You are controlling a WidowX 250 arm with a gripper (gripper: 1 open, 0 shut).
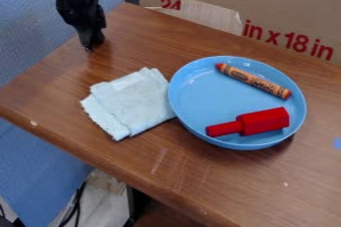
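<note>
At the upper left of the camera view my black gripper [91, 38] points down over the back-left part of the wooden table, apart from the other objects; whether its fingers are parted is too dark to tell. A folded pale cloth [123, 107] lies on the left-middle of the table. To its right sits a blue plate [202, 102], holding an orange crayon [253, 80] toward the back and a red rolling-pin-like object [260, 121] toward the front.
A cardboard box [266, 7] stands along the back edge. The wooden table [173, 181] has bare room at the front and behind the cloth. Blue material and cables show beyond the left edge.
</note>
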